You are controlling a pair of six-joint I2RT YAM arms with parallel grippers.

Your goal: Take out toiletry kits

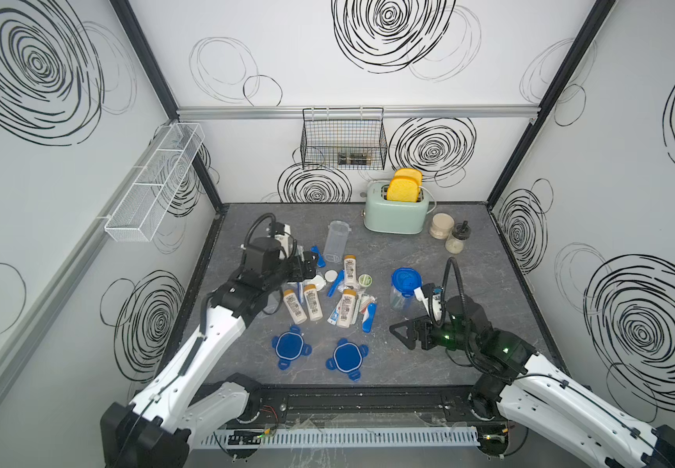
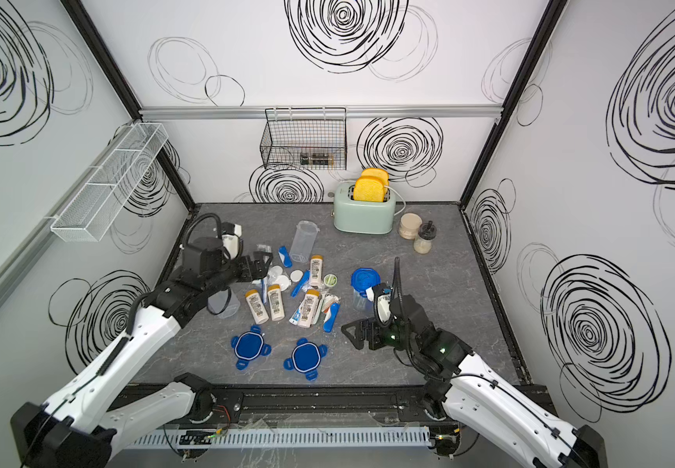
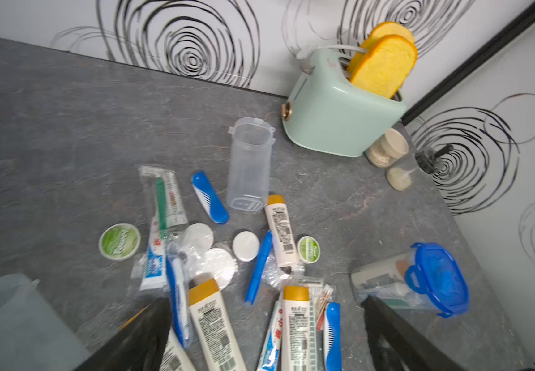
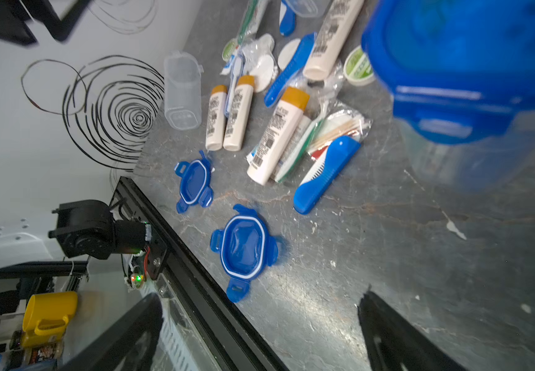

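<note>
My left gripper [image 1: 300,265] is raised over the left of the spread of toiletries, open and holding nothing. Below lie bottles [image 3: 295,327], blue combs [image 3: 208,198], toothpaste, toothbrushes, round pads [image 3: 245,246] and small green-lidded tins [image 3: 119,241]. An empty clear container [image 3: 249,167] lies behind them; another [image 3: 23,321] is at the left. My right gripper [image 1: 406,334] hangs open beside a clear container with blue lid [image 1: 406,284], which has items inside. Two detached blue lids [image 1: 289,345] [image 1: 347,358] lie at the front.
A mint toaster [image 1: 393,214] with yellow slices stands at the back, two jars [image 1: 454,241] right of it. A wire basket [image 1: 343,144] hangs on the back wall, a white rack [image 1: 146,195] on the left wall. The left-rear table is largely clear.
</note>
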